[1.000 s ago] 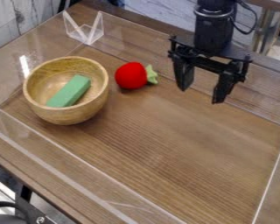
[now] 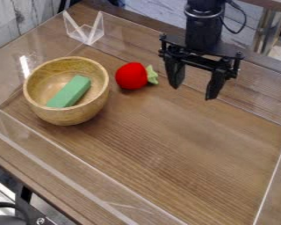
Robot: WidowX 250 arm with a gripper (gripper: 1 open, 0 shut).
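Note:
The black robot gripper point(image 2: 199, 66) hangs at the top right over the wooden table, its fingers spread apart, with nothing visible between them. Left of it lies a red round object point(image 2: 133, 76) with a small pale green part on its right side, apart from the gripper. At the left is a tan bowl point(image 2: 91, 78) holding a green block point(image 2: 68, 93).
A clear plastic piece point(image 2: 84, 26) stands near the back left. The front and right of the table point(image 2: 178, 167) are bare. A pale edge or wall runs along the back right.
The gripper has shifted slightly over the last second and now appears a little further left than one second ago. The bowl and red object have not moved.

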